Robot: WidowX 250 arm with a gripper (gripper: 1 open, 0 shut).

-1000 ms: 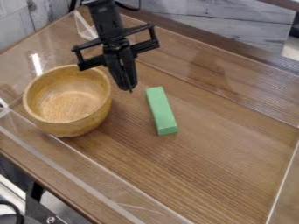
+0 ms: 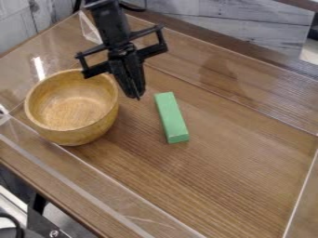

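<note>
A tan round bowl (image 2: 69, 112) sits at the left of the wooden table. To its right a green rectangular block (image 2: 172, 117) lies flat, angled slightly. My black gripper (image 2: 132, 91) hangs above the table at the bowl's upper right rim, between bowl and block. Its fingertips look close together, with nothing visible between them.
The table (image 2: 236, 158) is bare to the right and in front. A pale marble-like wall (image 2: 261, 28) runs along the back. A dark object is cut off at the lower left corner.
My gripper and arm have shifted slightly to the left. The bowl and green block have not moved.
</note>
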